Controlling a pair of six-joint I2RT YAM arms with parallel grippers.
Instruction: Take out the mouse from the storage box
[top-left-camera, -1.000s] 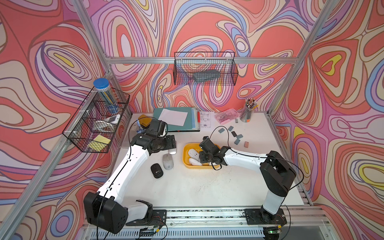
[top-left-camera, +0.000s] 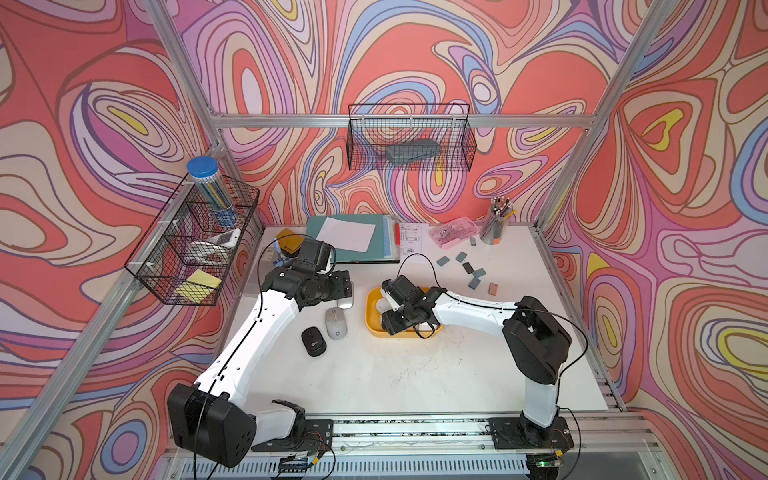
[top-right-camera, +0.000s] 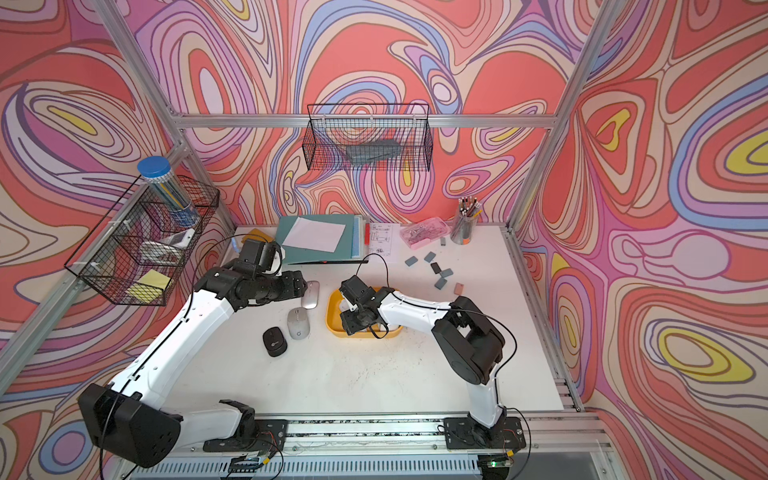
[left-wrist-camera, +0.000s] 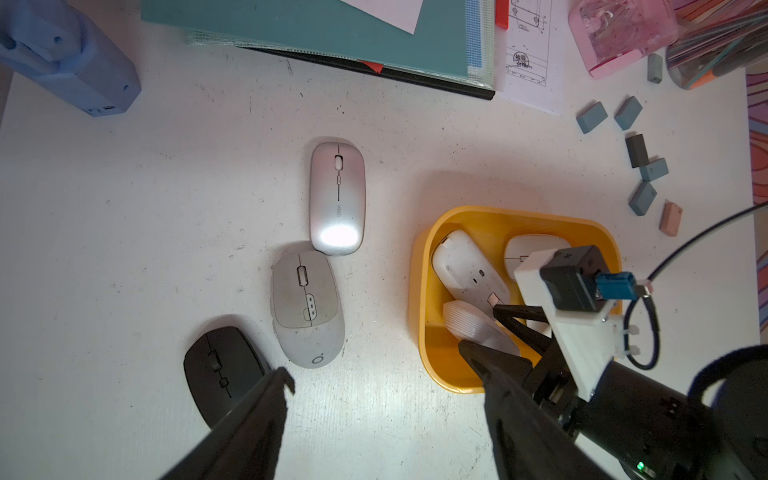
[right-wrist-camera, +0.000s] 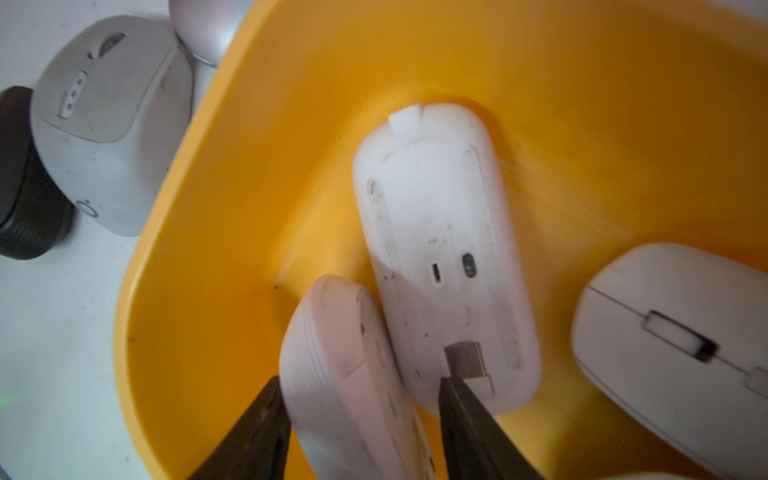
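Inside the yellow storage box (left-wrist-camera: 417, 320) lie several white mice. One ribbed white mouse (right-wrist-camera: 332, 360) rests on its side, leaning against a white mouse (right-wrist-camera: 444, 232) that lies underside up. Another white mouse (right-wrist-camera: 680, 344) is upright at the box's far side. My right gripper reaches into the box, its fingers part open on either side of the ribbed mouse; the left finger seems near its side, and contact cannot be told. My left gripper stands open above the table left of the box, with nothing between its fingers.
On the table left of the box are a silver mouse (left-wrist-camera: 337, 192), a grey mouse (left-wrist-camera: 308, 308) and a black mouse (left-wrist-camera: 224, 372). A green folder (top-left-camera: 360, 252) lies behind. Small grey blocks (left-wrist-camera: 642, 197) are scattered back right. The front of the table is clear.
My right gripper has moved left and down over the box, onto the ribbed white mouse, covering more of the mice. The left arm has stayed still.
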